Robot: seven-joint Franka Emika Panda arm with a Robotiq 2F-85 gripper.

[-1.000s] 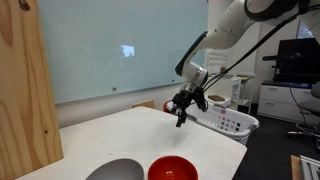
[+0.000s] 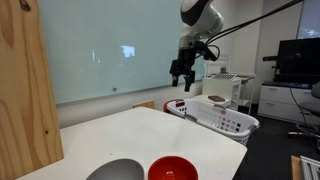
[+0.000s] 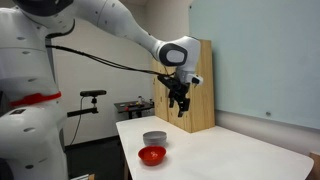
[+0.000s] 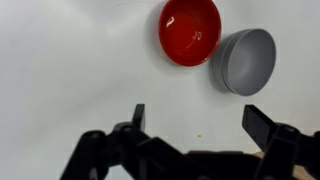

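High above the white table hangs my gripper (image 2: 183,80), its fingers wide apart. In the wrist view the black fingers (image 4: 258,125) stand well apart with only bare tabletop between them. A red bowl (image 4: 190,30) and a grey bowl (image 4: 249,62) rest side by side on the table, both beyond the fingertips in that view. The red bowl's inside looks empty, as does the grey one's. From the second exterior view, the grey bowl (image 3: 155,138) lies behind the red bowl (image 3: 152,156), and the gripper (image 3: 181,104) is clear of both.
A white slatted basket (image 2: 225,122) stands beyond the table's far end, holding items too small to make out. A wooden panel (image 2: 28,80) rises at one side, and a pale board (image 2: 110,50) runs along the back. Most of the tabletop (image 2: 130,135) is bare.
The arm and gripper have risen from low over the tabletop to high above it. Both bowls are where they were.
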